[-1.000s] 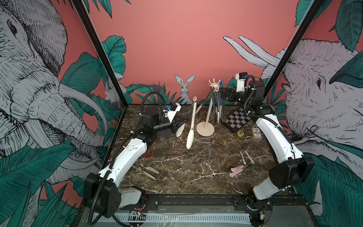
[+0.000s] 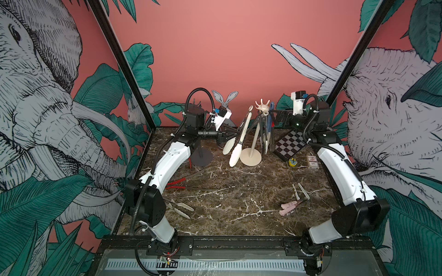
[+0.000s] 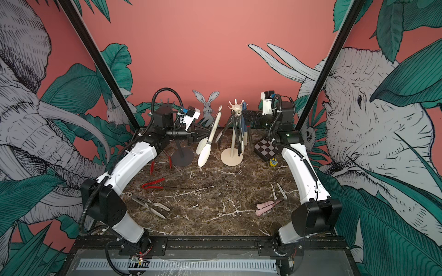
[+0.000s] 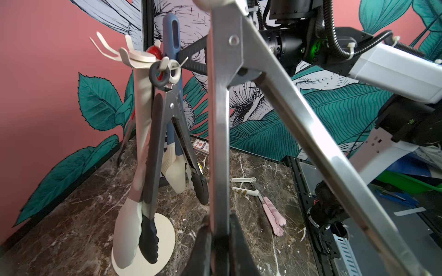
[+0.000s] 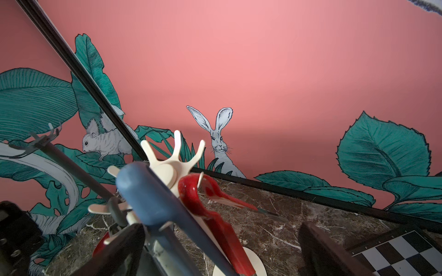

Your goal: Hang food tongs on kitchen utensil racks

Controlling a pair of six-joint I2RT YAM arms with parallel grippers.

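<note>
My left gripper (image 2: 236, 133) is shut on one metal arm of white-tipped tongs (image 2: 235, 156), which hang spread and tilted just left of the cream rack (image 2: 251, 157). In the left wrist view the tongs' metal arms (image 4: 220, 124) fill the front, and their top loop is cut off at the upper edge. The rack's hooks (image 4: 138, 56) show beyond, with dark-tipped tongs (image 4: 158, 138) hanging from it. My right gripper stands open at the rack's right side, and a blue handle (image 5: 142, 181) and a red handle (image 5: 221, 234) appear between its fingers. Contact there cannot be judged.
A dark rack (image 3: 181, 156) stands behind the left arm. Red-handled tongs (image 2: 177, 184), grey tongs (image 2: 180, 209) and pink-handled tongs (image 2: 291, 207) lie on the table. A checkered board (image 2: 291, 145) sits right of the cream rack. The table's middle front is clear.
My left gripper has risen and moved right and away from the front, bringing the white-tipped tongs closer to the cream rack. The right arm has shifted slightly right.
</note>
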